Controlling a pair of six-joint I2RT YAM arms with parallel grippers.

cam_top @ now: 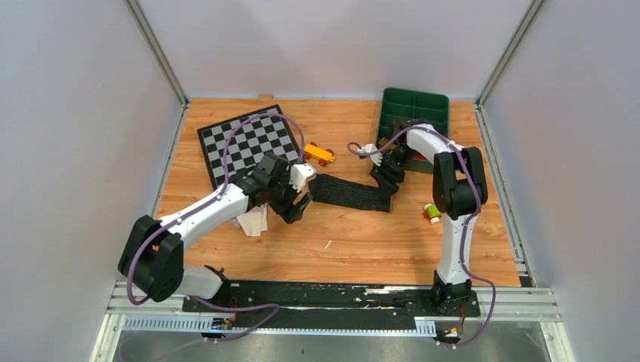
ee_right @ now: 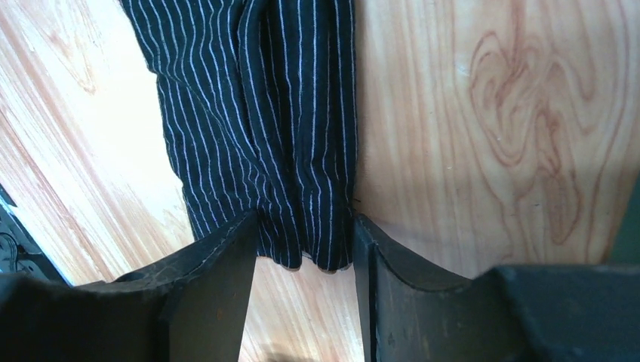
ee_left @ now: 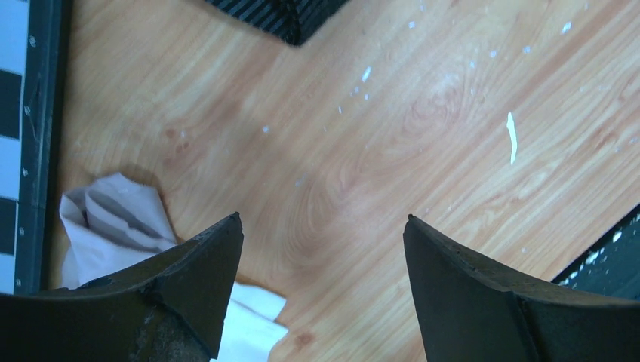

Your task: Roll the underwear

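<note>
The dark pinstriped underwear (cam_top: pixel 347 193) lies folded lengthwise in the middle of the table; in the right wrist view its striped cloth (ee_right: pixel 256 113) reaches down between the fingertips. My right gripper is at the underwear's right end, part open, its tips touching or beside the cloth; whether it grips is unclear. My left gripper stands open over bare wood left of the underwear, which shows at the top of the left wrist view.
A checkered board (cam_top: pixel 245 139) lies back left, pale cloths (cam_top: pixel 253 222) under the left arm. A yellow toy (cam_top: pixel 318 154) is behind the underwear, a green bin (cam_top: pixel 407 102) back right, a small toy (cam_top: pixel 432 213) at right. The front middle is clear.
</note>
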